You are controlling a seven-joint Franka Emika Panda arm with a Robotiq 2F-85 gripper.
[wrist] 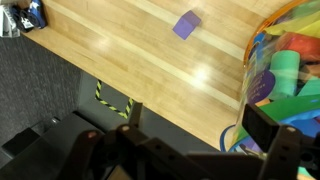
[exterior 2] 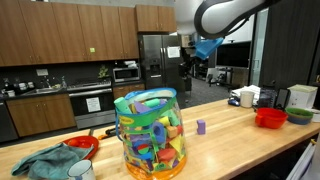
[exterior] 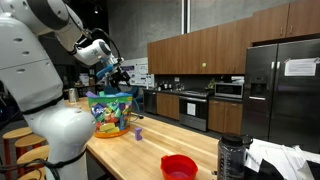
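My gripper is open, its two dark fingers wide apart at the left and right in the wrist view, with nothing held between them. It hangs high above the table, near the clear bin [exterior 2: 152, 145] packed with colourful toys. Part of that bin shows at the right in the wrist view, partly covered by a finger. A small purple block [wrist: 186, 25] lies alone on the wooden table, apart from the bin; in exterior view 1 the purple block [exterior: 139, 134] is just right of it.
A red bowl [exterior: 178, 167] and a black canister [exterior: 231, 157] stand toward the table's near end. A red plate [exterior 2: 81, 147], a white cup [exterior 2: 83, 171] and a teal cloth [exterior 2: 48, 163] lie past the bin. Bare tabletop surrounds the block.
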